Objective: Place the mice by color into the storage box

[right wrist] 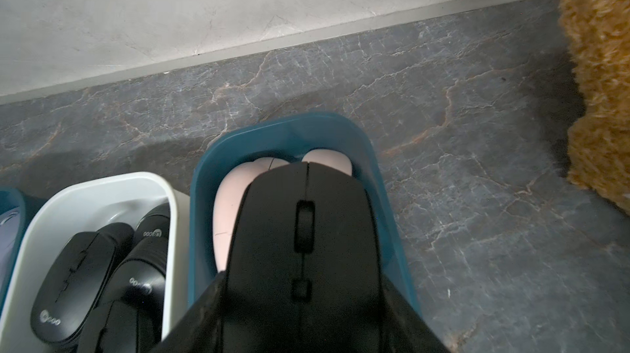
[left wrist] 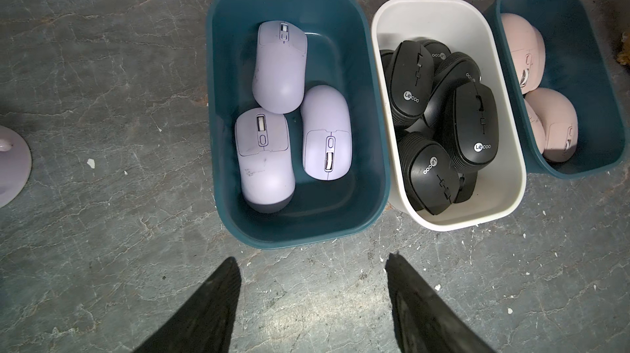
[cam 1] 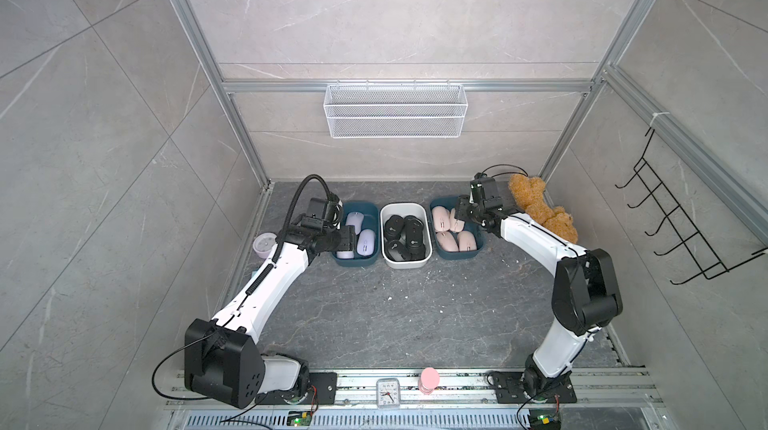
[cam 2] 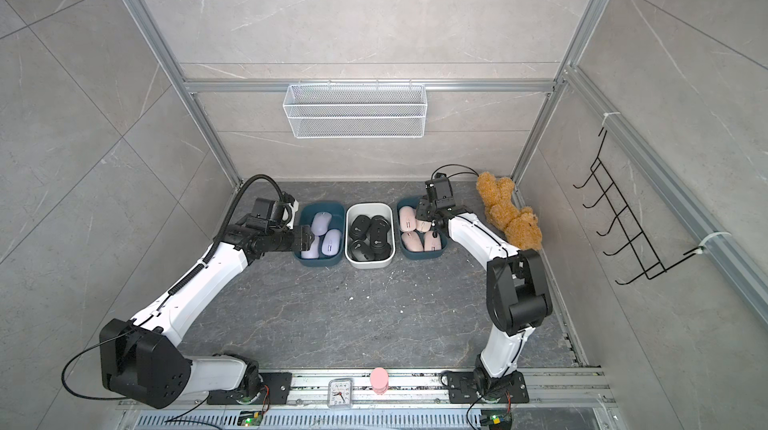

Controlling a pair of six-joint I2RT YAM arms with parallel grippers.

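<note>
In the left wrist view, three lavender mice (left wrist: 279, 64) lie in the left teal box (left wrist: 295, 231), several black mice (left wrist: 472, 123) fill the white box (left wrist: 452, 218), and pink mice (left wrist: 551, 123) lie in the right teal box (left wrist: 590, 162). My left gripper hangs open just short of the left box, nothing between its fingers. My right gripper is shut on a black mouse (right wrist: 302, 221), held over the right teal box and hiding part of the pink mice below.
A brown plush toy (right wrist: 597, 90) sits right of the right box. A wire basket (cam 1: 394, 110) hangs on the back wall. The front middle of the table (cam 1: 384, 318) is clear. A round lilac object (left wrist: 10, 166) lies at the left.
</note>
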